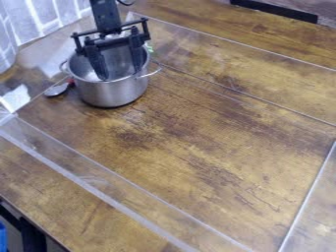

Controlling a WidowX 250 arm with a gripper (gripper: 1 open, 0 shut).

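Note:
A stainless steel pot [113, 91] stands on the wooden table at the upper left. My black gripper [116, 61] is over the pot, its lower parts reaching into the pot's mouth. Whether it is open or shut, or holds anything, is hard to tell. A small spoon-like metal object [57, 90] lies left of the pot, and a bit of green shows behind the gripper.
The wooden table [210, 148] is clear across the middle and right. Clear strips or panels run along its left and right parts. A pale curtain-like surface [27, 25] is at the top left.

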